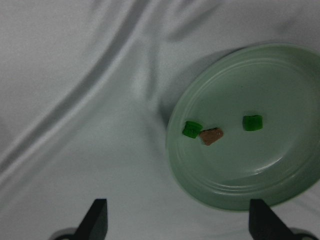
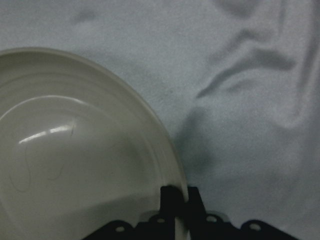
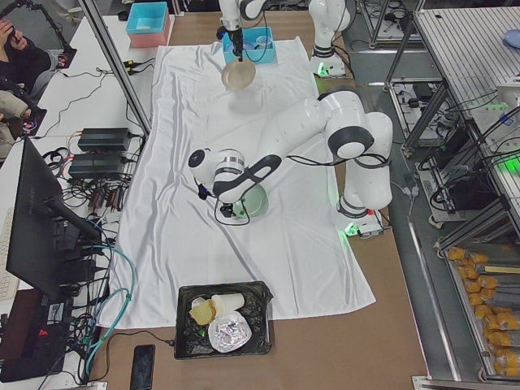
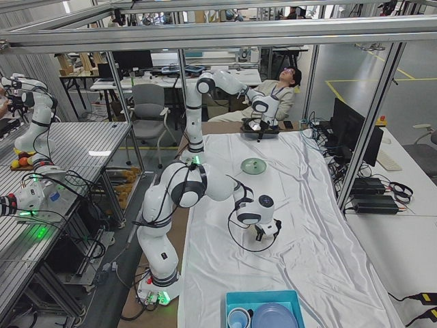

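Observation:
A green plate (image 3: 257,203) lies mid-cloth, holding two green pieces (image 1: 252,122) and a brown piece (image 1: 211,135). My left gripper (image 3: 229,210) is over it, open in the left wrist view, fingertips at the lower edge. A beige plate (image 3: 238,75) is held up above the far end of the cloth in the camera left view. My right gripper is at that plate's rim, shut on it, one finger either side. In the camera right view the right arm largely hides this plate.
A blue bin (image 4: 235,297) with dishes stands beyond the beige plate. At the opposite end is a black tray (image 3: 187,341) with bread, a foil bowl and other items. The white cloth (image 3: 284,252) is otherwise clear. Monitor, boxes and cables line one side.

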